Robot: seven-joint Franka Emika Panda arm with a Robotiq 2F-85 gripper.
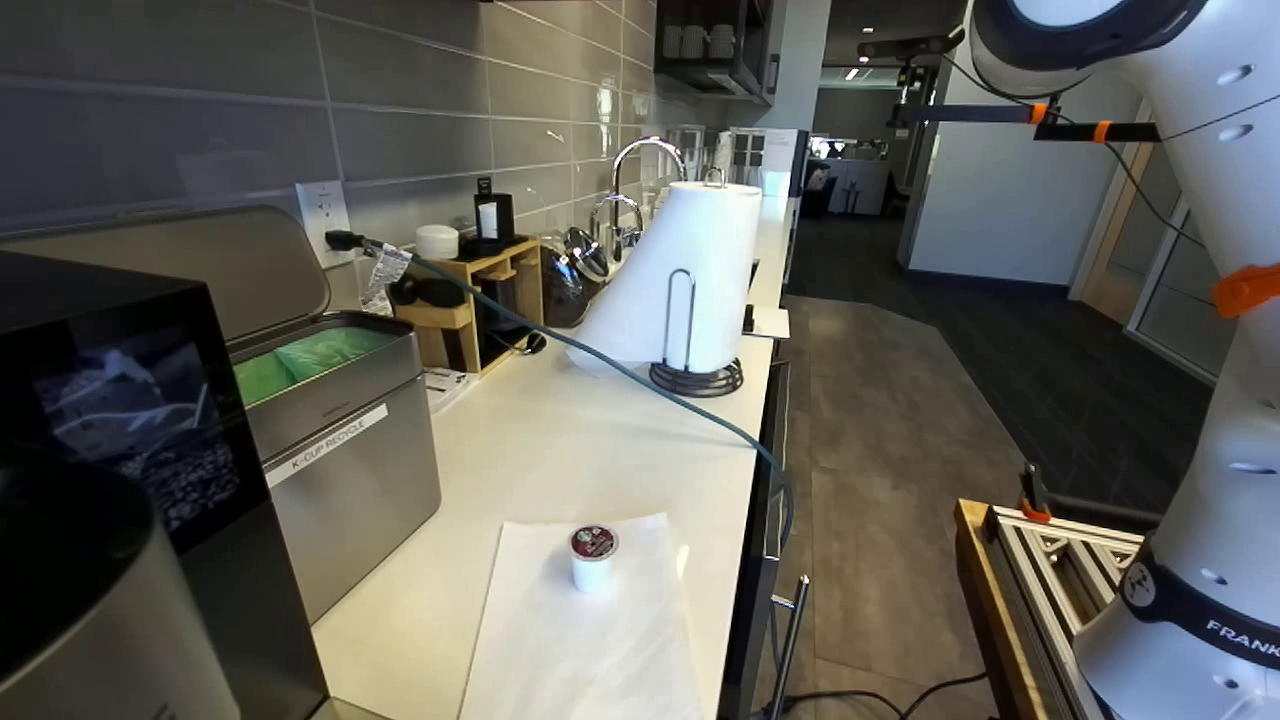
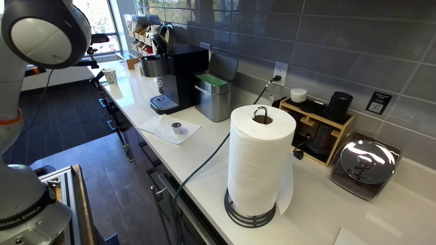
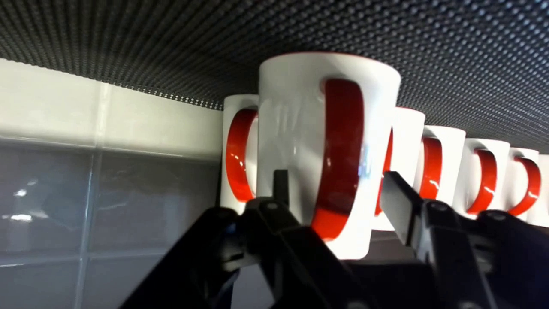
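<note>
A white mug with a red handle [image 3: 342, 154] fills the middle of the wrist view, its upper rim in that view against a dark mesh surface [image 3: 170, 46]. My gripper is at this mug, with its fingers [image 3: 281, 188] apart. One finger shows in front of the white body left of the handle, the other past the mug's right side. The handle appears between them, with gaps; contact cannot be made out. Neither exterior view shows the gripper or this mug.
More red-handled mugs [image 3: 481, 177] stand close on both sides. On the counter are a coffee pod [image 1: 593, 559] on a paper towel [image 1: 576, 660], an open K-cup recycle bin [image 1: 360, 480], a paper towel roll [image 2: 261, 163] and a coffee machine [image 2: 190, 73]. A cable [image 2: 204, 163] crosses the counter.
</note>
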